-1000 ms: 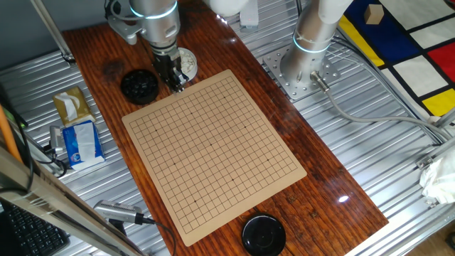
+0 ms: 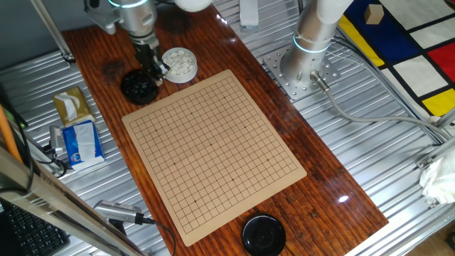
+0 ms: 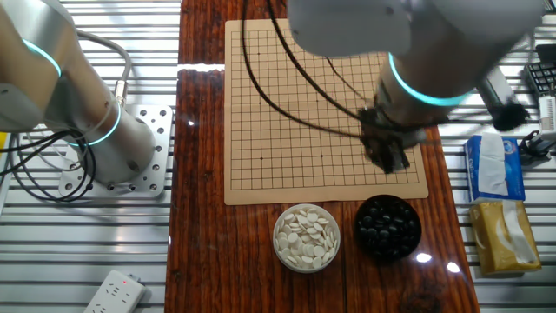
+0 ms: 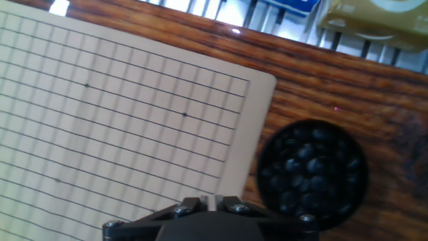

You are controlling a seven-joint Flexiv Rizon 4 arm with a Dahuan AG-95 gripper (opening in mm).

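Observation:
In exterior view 1 my gripper (image 2: 161, 77) hangs above the table near the bowl of black stones (image 2: 139, 86). It looks shut, and in the wrist view the gripper shows its fingertips close together with no stone visible between them. The black bowl (image 4: 312, 174) lies to the right of the fingertips there, filled with stones. White stones fill a white bowl (image 3: 307, 237) beside the black one. A bare Go board (image 2: 213, 153) covers the middle of the table; no stones lie on it. Exterior view 2 shows the gripper (image 3: 393, 156) blurred over the board's edge.
Near the table's far end from the bowls sits a black round lid or dish (image 2: 263, 235). My own arm's base (image 2: 307, 60) stands on a metal plate beside the table. Tissue packs (image 2: 83, 144) lie off the table's left side. Thin cables cross exterior view 2.
In exterior view 1 the arm and gripper have moved left and slightly up, away from the board's edge towards the black bowl, uncovering more of the white bowl. Board and bowls have stayed put.

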